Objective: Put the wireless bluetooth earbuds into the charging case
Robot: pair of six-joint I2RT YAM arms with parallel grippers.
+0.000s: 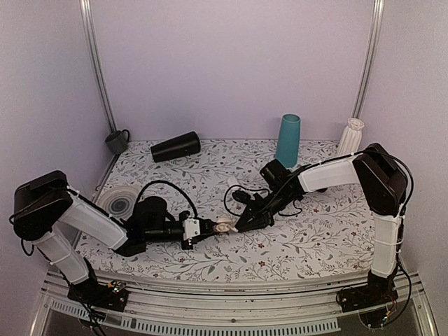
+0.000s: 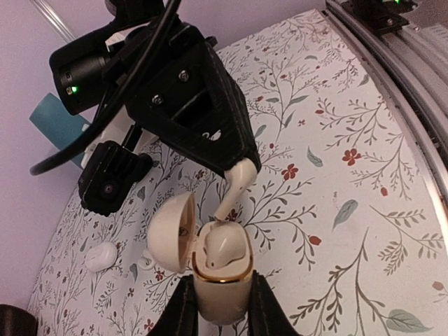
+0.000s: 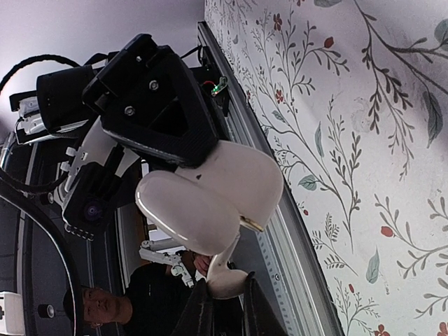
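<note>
My left gripper (image 1: 213, 229) is shut on the white charging case (image 2: 222, 304), whose lid (image 2: 166, 234) stands open in the left wrist view. Facing it from the other side, my right gripper (image 1: 239, 227) is shut on the bulb end of a white earbud (image 3: 226, 283). The earbud's stem reaches toward the open case, its tip right at the case's edge in the left wrist view. Whether it touches is hard to tell. A pale rounded shape shows inside the case; I cannot tell if it is another earbud. Both grippers are above the table.
A white oval object (image 2: 101, 257) lies on the patterned table. Farther back are a black cylinder (image 1: 175, 146), a teal cup (image 1: 288, 140), a white vase (image 1: 351, 136) and a dark mug (image 1: 117, 141). A plate (image 1: 120, 201) sits behind the left arm. The front right table is clear.
</note>
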